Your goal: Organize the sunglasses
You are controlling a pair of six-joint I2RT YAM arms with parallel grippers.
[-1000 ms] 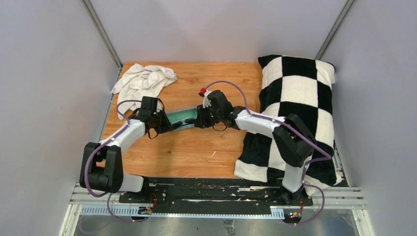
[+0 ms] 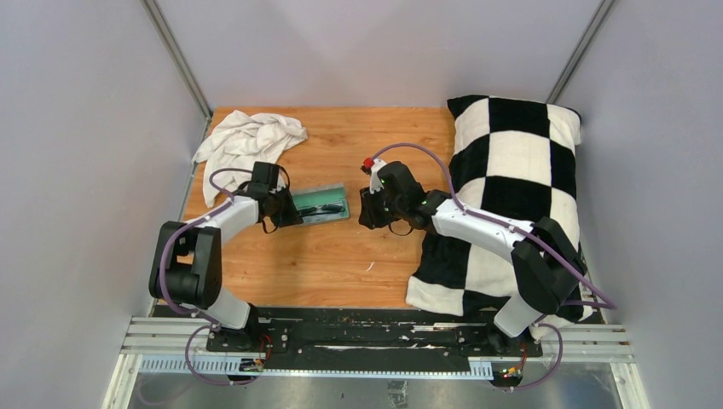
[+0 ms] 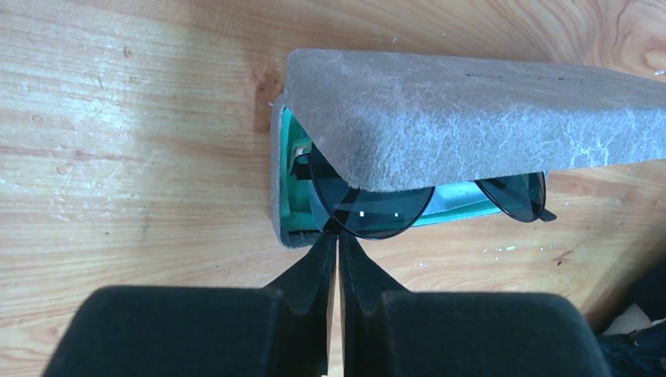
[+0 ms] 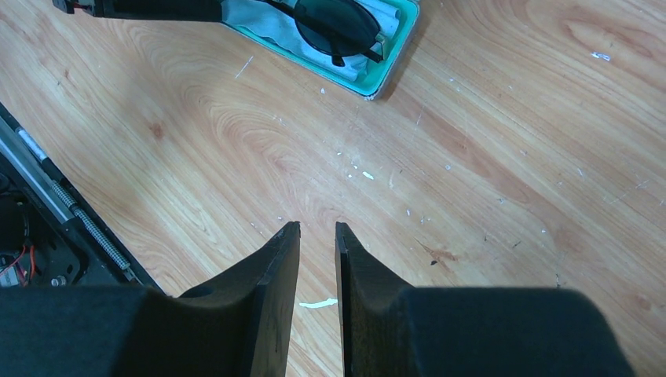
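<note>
The open sunglasses case [image 2: 328, 194], grey outside and green inside, lies on the table between my arms. Its raised grey lid [image 3: 471, 110] hides part of the inside in the left wrist view. Dark sunglasses [image 3: 377, 212] are in the case, tilted, with the lenses showing beyond the lid's edge and one end reaching past the tray. My left gripper is shut on the sunglasses at the lower rim of one lens. Right of the case, apart from it, my right gripper stands part open over bare wood, with nothing between its fingers.
A crumpled white cloth [image 2: 247, 141] lies at the back left. A black-and-white checkered cushion [image 2: 520, 179] covers the right side, under the right arm. A small white scrap [image 4: 318, 303] lies on the table. The wood in front of the case is otherwise clear.
My right gripper has moved right, away from the case's right end. The left gripper has shifted slightly, and the sunglasses, flatter a moment ago, now look tilted.
</note>
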